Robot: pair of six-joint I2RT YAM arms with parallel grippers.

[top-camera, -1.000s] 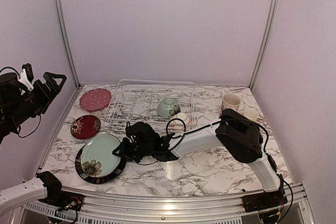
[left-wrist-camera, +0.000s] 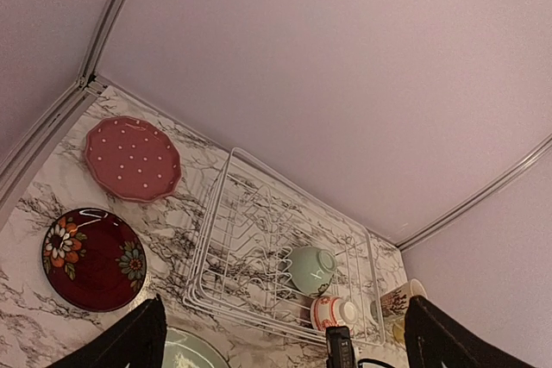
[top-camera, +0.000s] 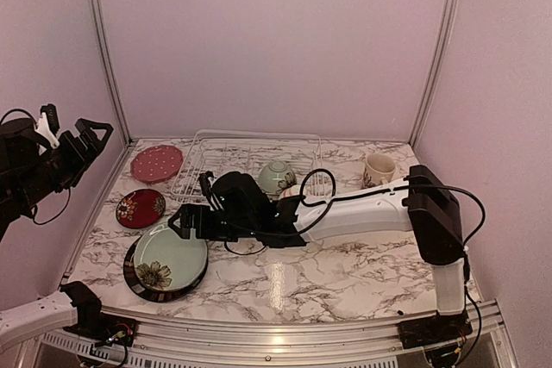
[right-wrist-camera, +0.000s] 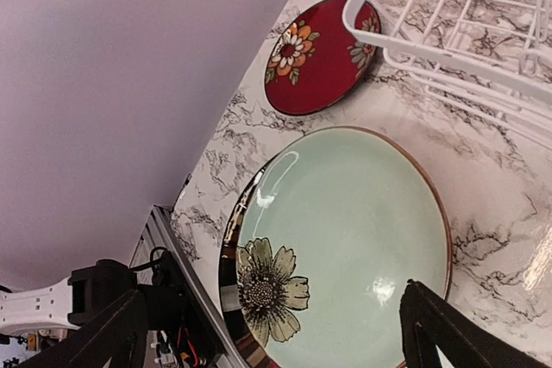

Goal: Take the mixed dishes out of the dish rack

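A white wire dish rack point(top-camera: 216, 157) stands at the back middle. In it sit a pale green bowl point(top-camera: 276, 177) and a white and orange cup point(left-wrist-camera: 326, 312), the cup mostly behind my right arm in the top view. A pale green plate point(top-camera: 177, 252) with a flower lies on a dark-rimmed plate point(top-camera: 142, 290) at the front left. Over the green plate's upper right part hangs my right gripper point(top-camera: 183, 221), open and empty. My left gripper point(top-camera: 95, 133) stands open at the far left, holding nothing. A red flowered plate point(left-wrist-camera: 95, 258) and a pink plate point(left-wrist-camera: 132, 159) lie left of the rack.
Right of the rack stands a patterned mug point(top-camera: 378, 170); a smaller cup near it shows only partly in the left wrist view. My right arm crosses the table's middle. The front middle and right of the marble table point(top-camera: 345, 277) are clear.
My right gripper has opened and moved up and slightly right off the green plate's right edge, which stays on the stack. The right arm's elbow has shifted right, now covering the smaller cup.
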